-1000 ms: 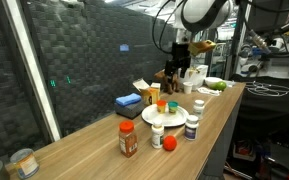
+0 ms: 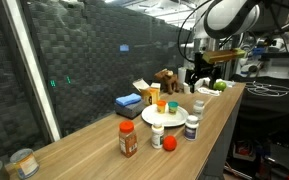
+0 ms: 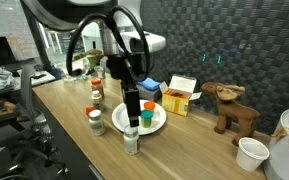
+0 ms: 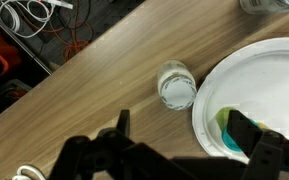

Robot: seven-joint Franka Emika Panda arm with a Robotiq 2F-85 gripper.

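My gripper is open with nothing between its fingers. In the wrist view, a small clear jar with a pale lid (image 4: 178,92) stands on the wooden counter, just ahead of the gap between the fingers. The second exterior view shows this jar (image 3: 131,143) upright below the gripper, close to the plate. Seen from the first exterior view, my gripper (image 2: 213,82) hangs above the right end of the counter, past the white plate (image 2: 152,119). Small coloured cups, including a teal one (image 3: 146,119) and an orange one (image 3: 150,104), stand on that plate.
Other jars stand nearby, among them a white-lidded jar (image 2: 192,128), a red-lidded jar (image 2: 128,139) and a white bottle (image 2: 157,135), with a red ball (image 2: 170,143) beside them. A yellow box (image 3: 176,95), a brown toy animal (image 3: 235,107) and a white cup (image 3: 252,153) stand farther off. The counter's left stretch is mostly clear.
In the first exterior view, the gripper has moved right and somewhat lower, from behind the plate to the counter's right side. The objects on the counter have not visibly moved.
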